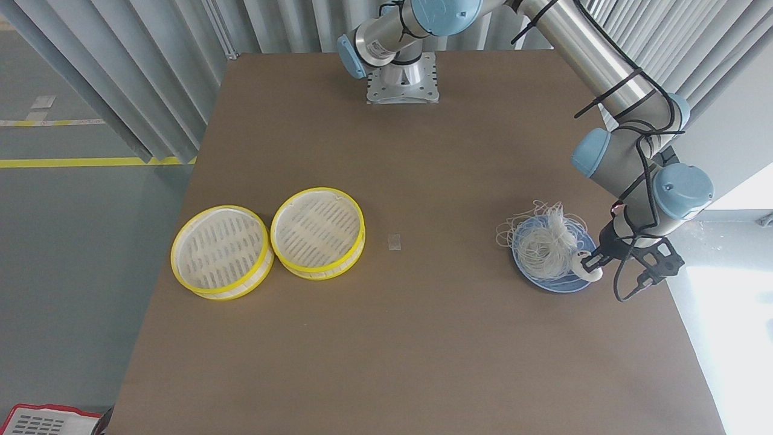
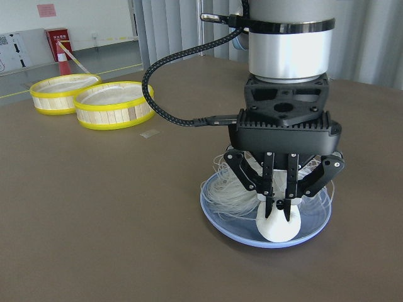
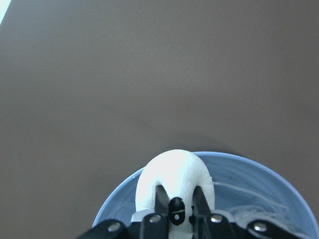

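A white rounded soft piece [image 2: 278, 228] sits at the near edge of the blue plate [image 2: 242, 234], which also holds a loose tangle of white strands [image 1: 540, 245]. My gripper [image 2: 278, 207] is down over the plate, shut on the white piece, its black fingertips pinching it from above. In the wrist view the piece [image 3: 172, 167] rises between the fingers, partly over the plate rim. In the front view the gripper is at the plate's right side.
Two yellow-rimmed round baskets [image 1: 222, 283] [image 1: 319, 268] stand side by side on the left of the brown table [image 1: 406, 341]. The middle and near part of the table are clear. The robot base [image 1: 402, 94] is at the back edge.
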